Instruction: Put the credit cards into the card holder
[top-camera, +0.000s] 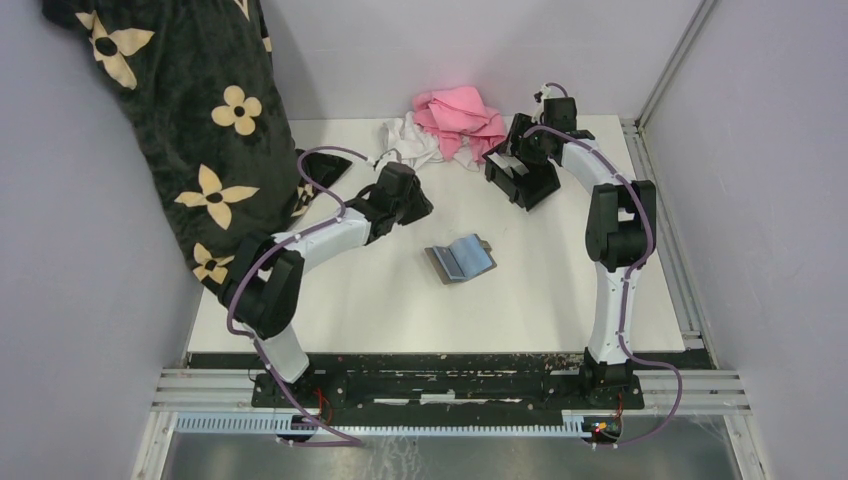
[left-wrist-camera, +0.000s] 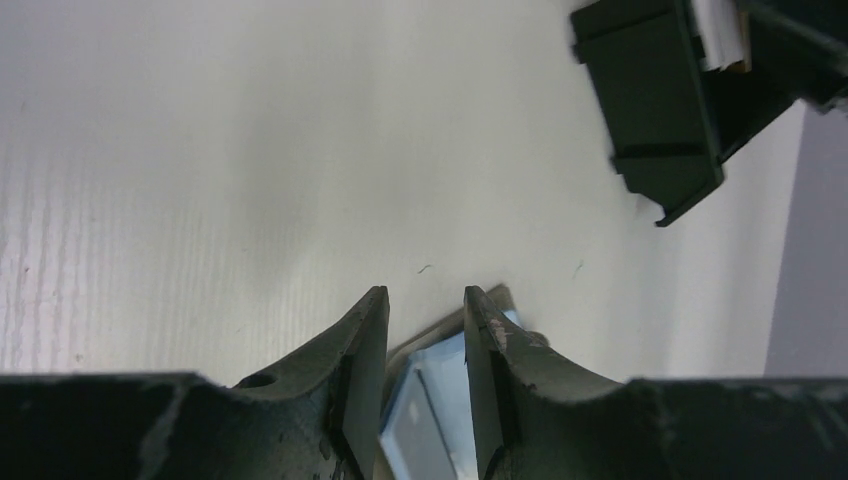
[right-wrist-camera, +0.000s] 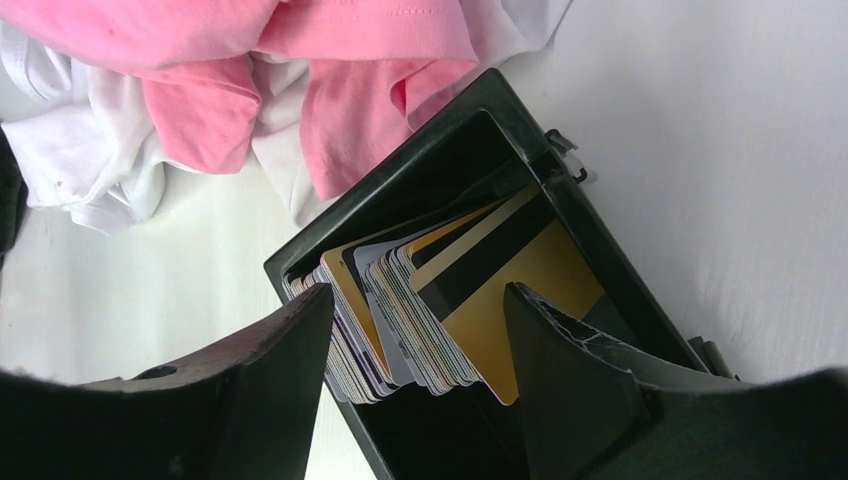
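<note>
Lying open on the table, the card holder (top-camera: 460, 258) shows pale blue inner faces. My left gripper is over the table to the holder's upper left in the top view; its fingers stand apart, nothing held between them. At the back right, a black box (right-wrist-camera: 300, 250) contains a stack of credit cards (right-wrist-camera: 415, 320), leaning together. A gold card with a black stripe (right-wrist-camera: 550, 270) lies tilted at the stack's right side. Over this box, my right gripper is open, its fingertips on either side of the cards. Whether they touch any card I cannot tell.
Pink cloth (top-camera: 460, 115) and white cloth (top-camera: 408, 142) lie crumpled beside the box. A dark flowered blanket (top-camera: 200, 130) covers the table's left edge. Bare table surrounds the holder, with free room in front of the box.
</note>
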